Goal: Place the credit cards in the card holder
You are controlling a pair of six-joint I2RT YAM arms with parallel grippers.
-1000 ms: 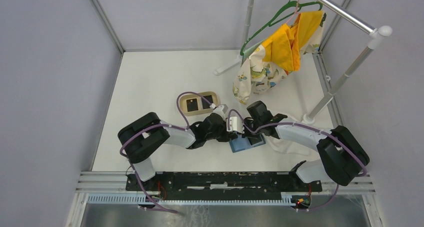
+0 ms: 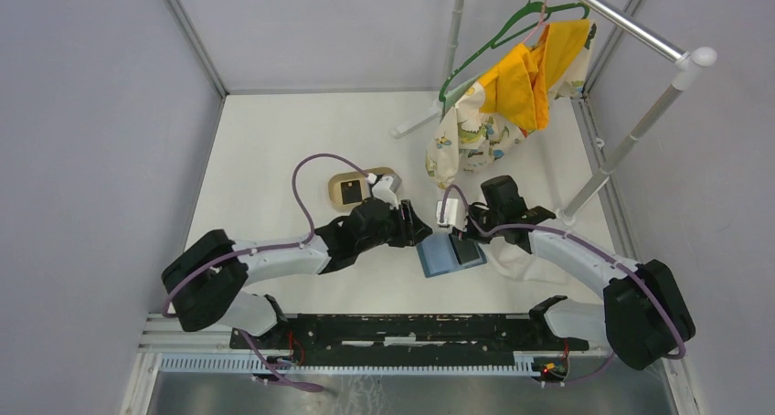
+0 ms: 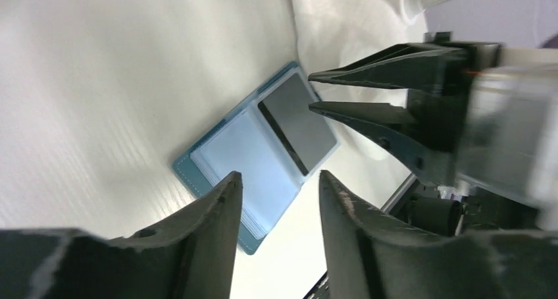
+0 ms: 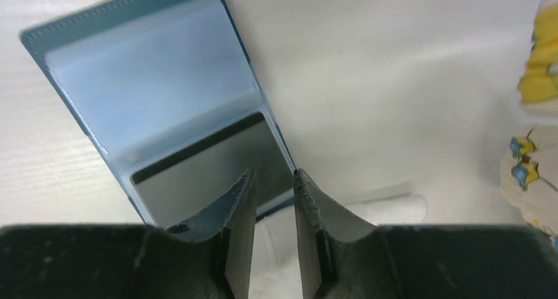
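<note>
The blue card holder lies open on the table between my two grippers. In the left wrist view, a dark card sits in its right-hand pocket, with a black strip along one side; the pale blue left half shows no card. My left gripper is open over the left half's lower side, nothing between its fingers. By the dark card's outer edge, my right gripper stands part open and empty, its fingertips apart. Another dark card lies in a tan tray behind my left arm.
The tan tray is partly hidden by the left arm. A garment rack with a yellow and patterned garment rises at back right. White cloth lies right of the holder. The table's left side is otherwise clear.
Both grippers have drawn apart, away from the holder's middle: the right arm moved right, the left forearm swung toward the front left. More of the holder and its dark card now shows.
</note>
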